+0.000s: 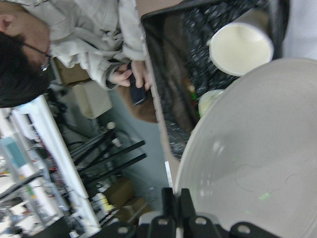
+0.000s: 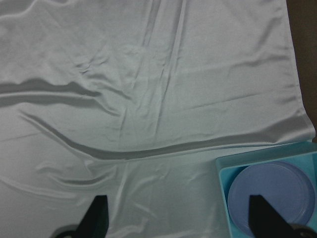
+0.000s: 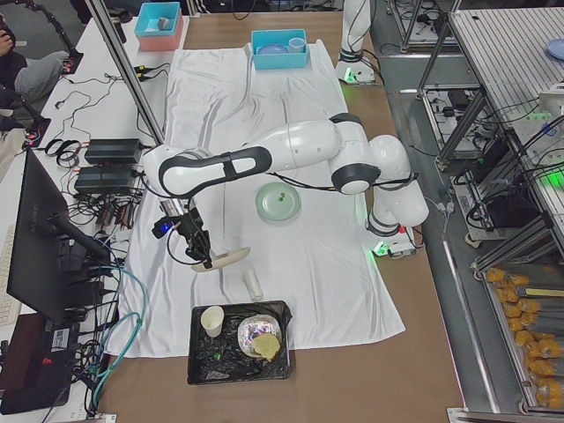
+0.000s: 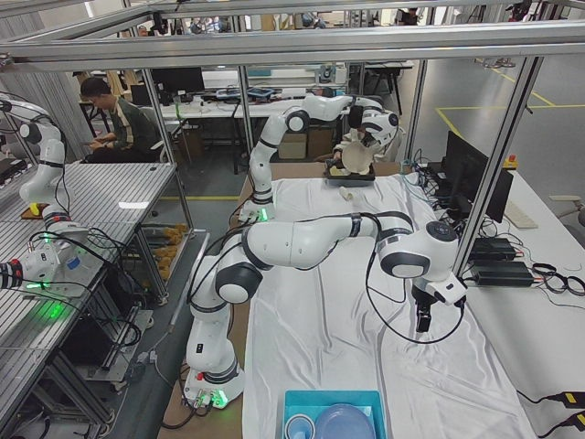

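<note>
My left gripper [image 3: 204,259] is shut on the rim of a cream plate [image 3: 231,257] [image 1: 247,144], held tilted beside a black-lined tray [image 3: 203,361] [image 4: 363,180]. In the tray are a white cup [image 3: 211,317] [image 1: 241,48] and a silvery round dish [image 3: 251,328] with a yellowish piece [image 3: 268,346]. A pale cylinder [image 3: 252,284] lies on the cloth beside the tray, and a green plate [image 3: 278,202] lies mid-cloth. My right gripper [image 4: 423,315] stands open and empty above the white cloth.
A blue bin [image 3: 279,60] [image 2: 237,163] holding a blue plate and a cup is at the far end in the camera left view. A monitor [image 3: 35,256] and cables line one side. A person sits beyond the tray in the left wrist view.
</note>
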